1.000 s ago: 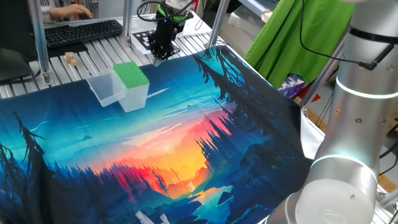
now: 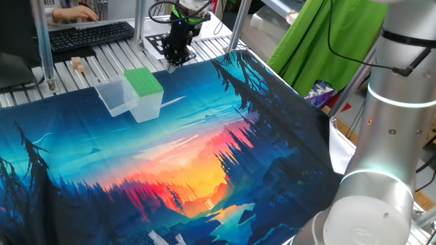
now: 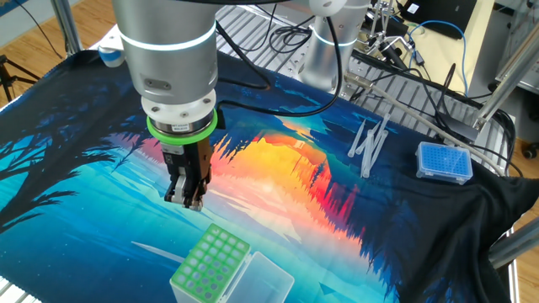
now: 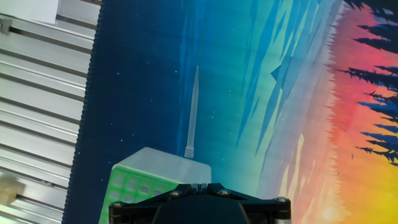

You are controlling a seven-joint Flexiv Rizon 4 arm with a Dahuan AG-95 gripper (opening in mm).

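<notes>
My gripper shows at the bottom of the wrist view with its fingers drawn together, shut; nothing is visible between them. In exterior view 2 it hangs above the printed cloth, pointing down [image 3: 187, 204]. A slender translucent pipette tip [image 4: 193, 115] lies on the dark blue part of the cloth, its wide end close to a box. That tip box [image 3: 210, 263] has a green grid top with rows of holes and a clear lid [image 3: 263, 282] swung open. Part of the box is hidden behind my gripper in the wrist view.
Several more pipette tips [image 3: 369, 147] lie in a cluster on the cloth, near a closed box with a blue rack [image 3: 444, 162]. Metal frame posts [image 2: 240, 27] stand at the edges. A person's hand rests by the keyboard [image 2: 92, 36]. Mid-cloth is clear.
</notes>
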